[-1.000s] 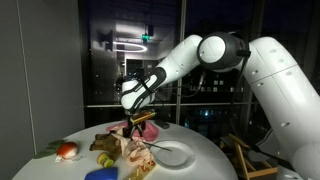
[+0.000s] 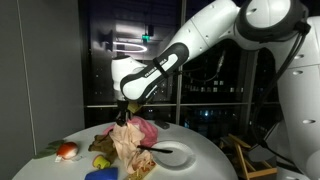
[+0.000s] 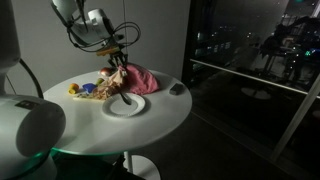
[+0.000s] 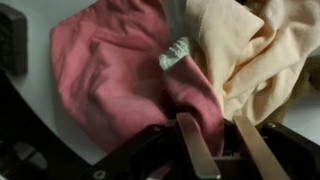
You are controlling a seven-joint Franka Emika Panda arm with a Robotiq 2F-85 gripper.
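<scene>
A peach cloth [image 2: 127, 142] is drawn up into a peak beneath my gripper [image 2: 124, 119], its lower folds still on the round table. Behind it lies a pink cloth [image 2: 147, 130], which spreads toward the far edge in exterior view 2. In the wrist view, my gripper is shut, with the peach cloth [image 4: 240, 50] running up to its fingers [image 4: 198, 150]. A raised fold of the pink cloth [image 4: 120, 70], with a pale tag, also meets the fingers. I cannot tell whether that fold is pinched too.
A white plate [image 3: 135, 111] with a dark-handled utensil stands close to the cloths. A blue item [image 2: 102, 174], a red round item [image 2: 67, 150] and a brownish item [image 2: 103, 145] lie to the left. A small dark object [image 3: 178, 88] sits near the table's edge.
My gripper has risen and come toward the camera in exterior view 1. The peach cloth, crumpled low before, is now pulled upward, and the utensil lies lower.
</scene>
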